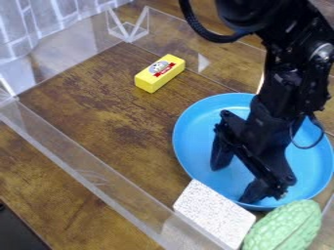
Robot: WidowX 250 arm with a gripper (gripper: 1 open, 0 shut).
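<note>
My black gripper [245, 166] is down inside a blue bowl [196, 127] on the right side, its fingers spread apart over the bowl's floor. Nothing lies between the fingertips.
A yellow box [159, 73] lies on the wooden table [92, 117] at upper middle. A white speckled block [213, 212] and a green ridged object [283, 227] sit below the bowl. Clear plastic walls edge the table; the left-middle area is clear.
</note>
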